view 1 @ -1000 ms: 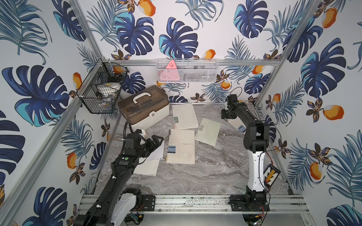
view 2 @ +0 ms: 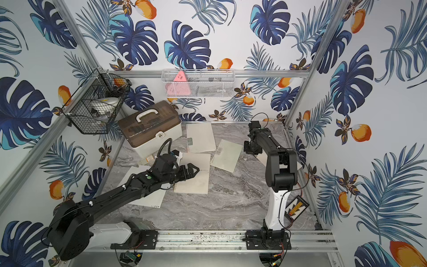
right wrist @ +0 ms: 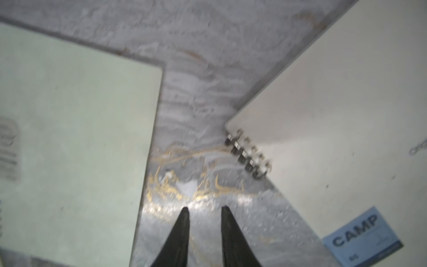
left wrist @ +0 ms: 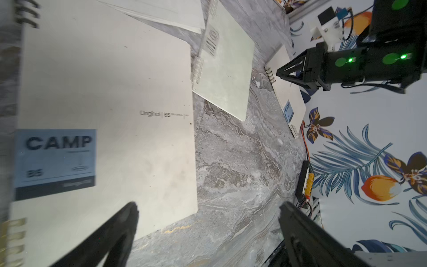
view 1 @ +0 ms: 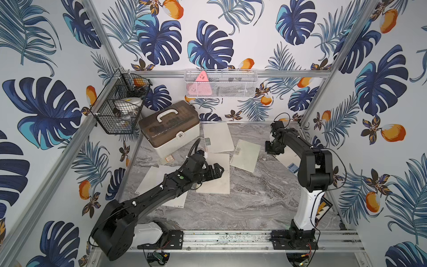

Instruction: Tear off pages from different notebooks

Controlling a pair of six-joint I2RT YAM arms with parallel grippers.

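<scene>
A cream CAMP notebook [left wrist: 115, 75] lies under my left gripper [view 1: 215, 171], whose fingers stand wide open with nothing between them. A pale green notebook [view 1: 244, 155] lies to its right, with another cream notebook [view 1: 218, 135] behind. At the right, my right gripper hangs over bare table beside the spiral corner of a second CAMP notebook [right wrist: 347, 111], its fingertips a little apart and empty. Loose sheets [view 1: 171, 200] lie at the left.
A brown-lidded toolbox [view 1: 169, 124] stands at the back left. A black wire basket [view 1: 111, 120] and a white mesh basket [view 1: 235, 84] hang on the walls. The front middle of the table [view 1: 249, 204] is clear.
My left arm has swung right, over the middle CAMP notebook. My right arm has moved toward the front and slightly right, nearer the camera.
</scene>
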